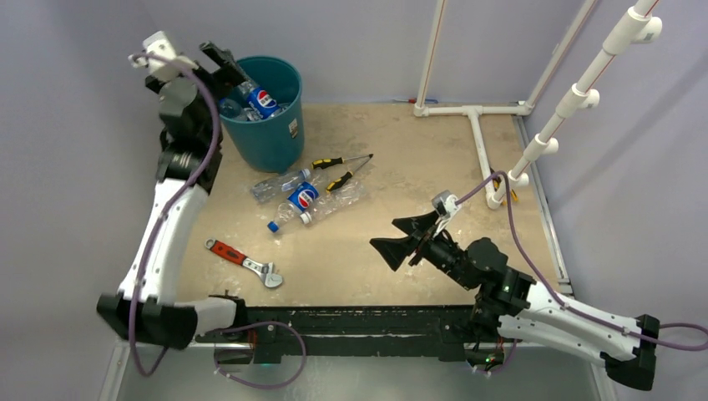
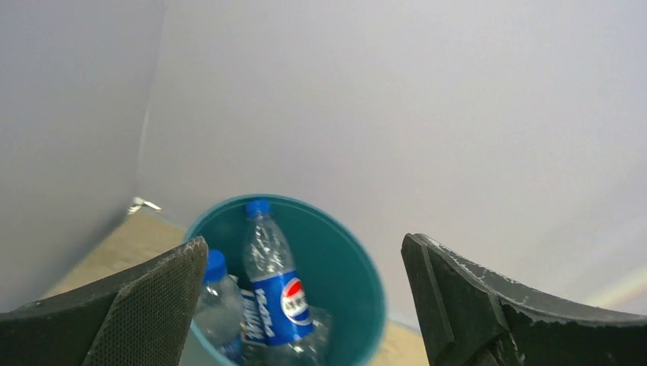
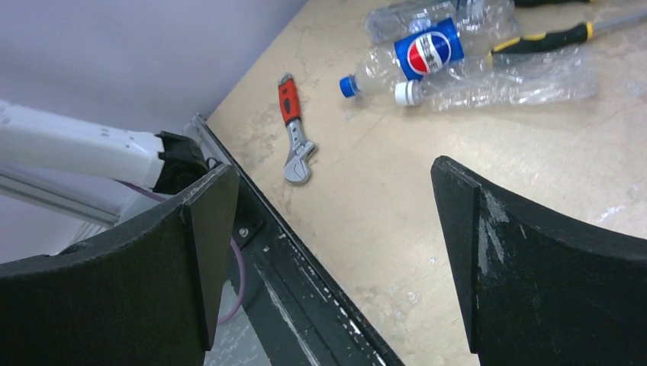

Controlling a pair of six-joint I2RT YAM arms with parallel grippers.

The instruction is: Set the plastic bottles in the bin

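The teal bin (image 1: pixel 263 142) holds several bottles, among them a Pepsi bottle (image 2: pixel 282 305) upright-leaning inside. My left gripper is raised at the bin's left rim, open, with bin and bottles seen beyond its fingers. On the table in front of the bin lie a clear bottle with a blue cap (image 1: pixel 275 187), a Pepsi-label bottle (image 1: pixel 300 200) and a white-capped bottle (image 1: pixel 334 205). My right gripper (image 1: pixel 396 238) stands open over the right-middle of the table, apart from the bottles, nothing between its fingers.
Two screwdrivers (image 1: pixel 338 162) lie by the bottles, a red-handled wrench (image 1: pixel 242 259) at front left. A white pipe frame (image 1: pixel 480 134) stands at the right and back. The table's middle and front are mostly clear.
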